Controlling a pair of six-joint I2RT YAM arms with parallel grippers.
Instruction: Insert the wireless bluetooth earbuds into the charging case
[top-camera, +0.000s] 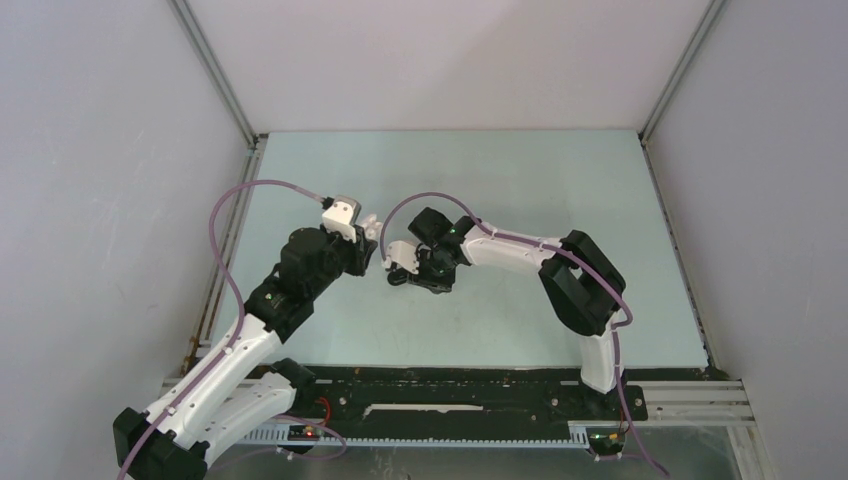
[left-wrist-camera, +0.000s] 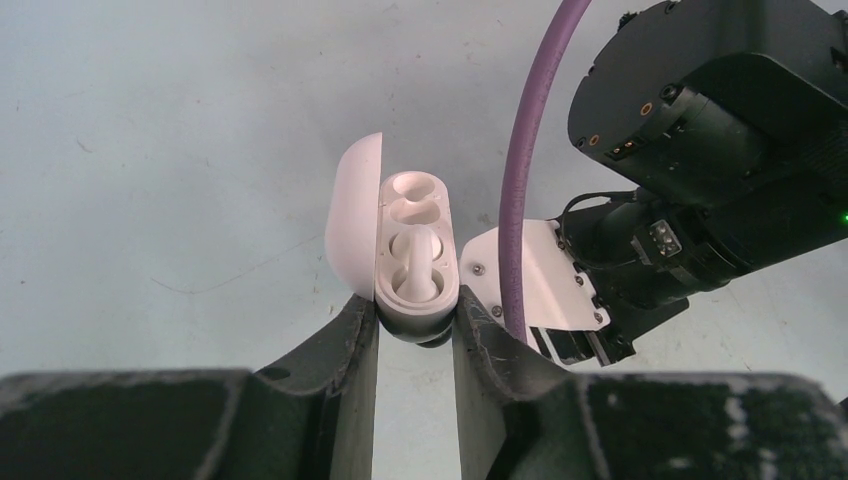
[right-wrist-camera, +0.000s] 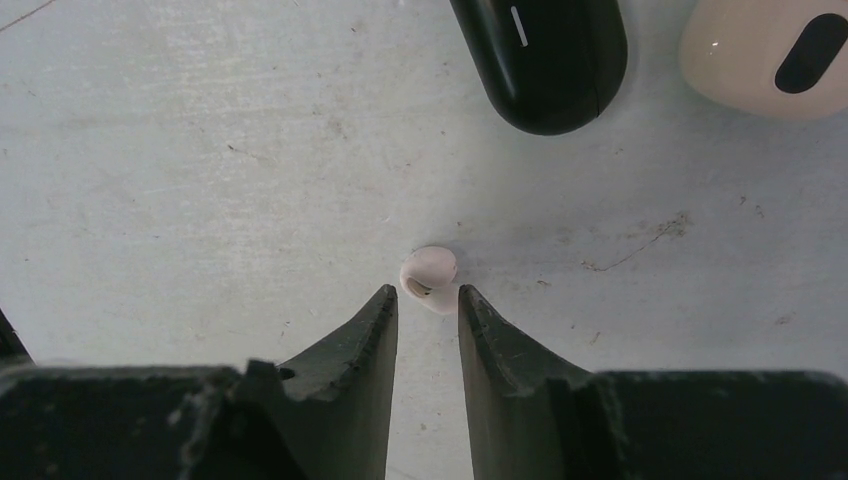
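My left gripper is shut on the white charging case (left-wrist-camera: 416, 305), whose lid (left-wrist-camera: 352, 210) stands open; one earbud (left-wrist-camera: 420, 260) sits in the lower wells and the upper wells look empty. In the top view the case (top-camera: 372, 227) is held left of centre. My right gripper is part open, pointing down over a loose white earbud (right-wrist-camera: 429, 266) on the pale table (right-wrist-camera: 230, 220), which shows between and just beyond its fingertips. Whether the fingers touch it is unclear.
A black rounded object (right-wrist-camera: 545, 70) and a pinkish rounded object (right-wrist-camera: 760, 60) with a dark oval lie at the top of the right wrist view. The back and right of the table are clear. The two wrists are close together near the middle.
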